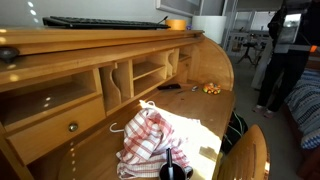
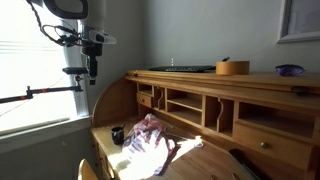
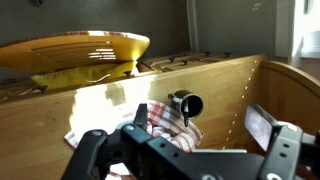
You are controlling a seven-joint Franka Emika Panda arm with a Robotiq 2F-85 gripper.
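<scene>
A red-and-white checked cloth (image 1: pixel 150 136) lies crumpled on the wooden desk (image 1: pixel 202 104), and the same cloth (image 2: pixel 146 140) shows in exterior view 2. Beside it stands a dark mug (image 1: pixel 175 172) with a thin dark handle or utensil sticking up. From above, the mug (image 3: pixel 187 104) is at the cloth's edge in the wrist view. High at the upper left of exterior view 2, my gripper (image 2: pixel 92 70) hangs above and away from the desk. Its dark parts fill the bottom of the wrist view, and whether the fingers are apart is unclear.
Along the desk's back runs a shelf with cubbies (image 2: pixel 184 101) and a drawer (image 2: pixel 272 146). A keyboard (image 1: pixel 98 23) and an orange round container (image 2: pixel 232 68) sit on top. A small multicoloured object (image 1: pixel 211 88) lies at the far end. A chair (image 1: pixel 247 153) stands in front.
</scene>
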